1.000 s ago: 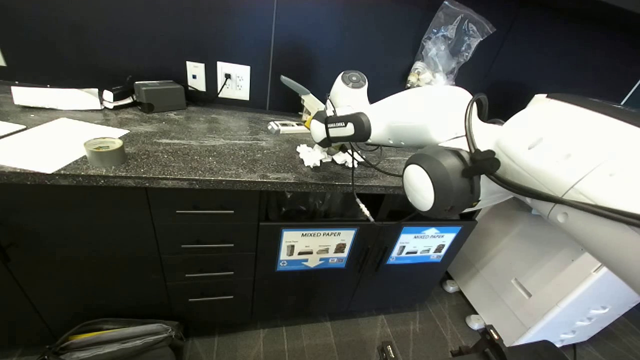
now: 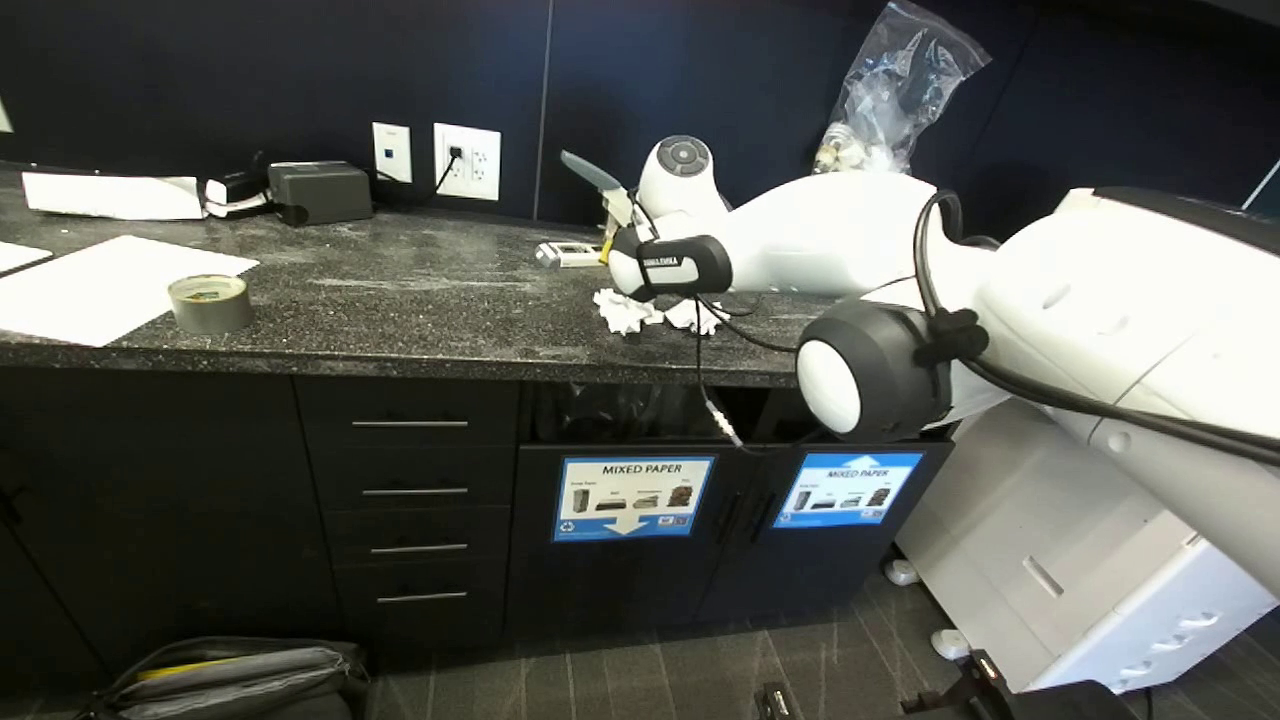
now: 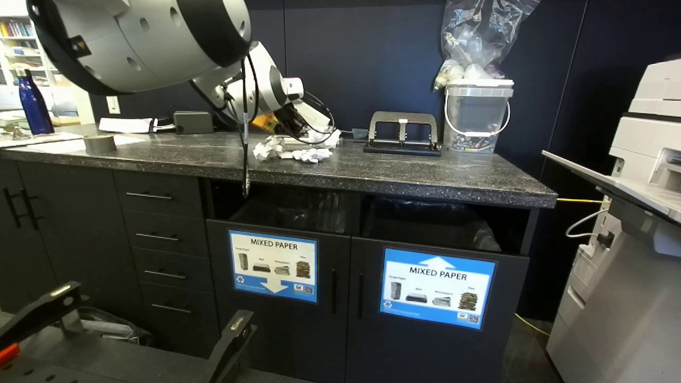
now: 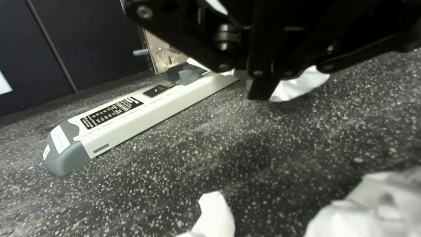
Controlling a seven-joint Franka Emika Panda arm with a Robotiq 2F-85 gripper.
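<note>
A grey-white heavy-duty stapler (image 4: 158, 106) lies on the dark speckled counter, its long base running away from the wrist camera. In exterior view 1 its grey-tipped lever (image 2: 590, 170) stands tilted up, with the base (image 2: 567, 254) below. My gripper is low over the counter beside the far part of the base, its dark fingers shut together. What lies between them cannot be made out. White crumpled paper (image 4: 302, 84) shows just behind the fingertips; more crumpled paper (image 4: 367, 209) is nearer the camera. The arm's wrist hides the fingertips in exterior view 1.
A black hole punch (image 3: 402, 133) and a clear bucket (image 3: 475, 115) with a plastic bag above it stand to the right. A tape roll (image 2: 210, 304) and paper sheets (image 2: 120, 282) lie at the left. Counter between tape and stapler is clear.
My hand has shifted slightly left and tilted a little in exterior view 1. The stapler and crumpled paper look unmoved.
</note>
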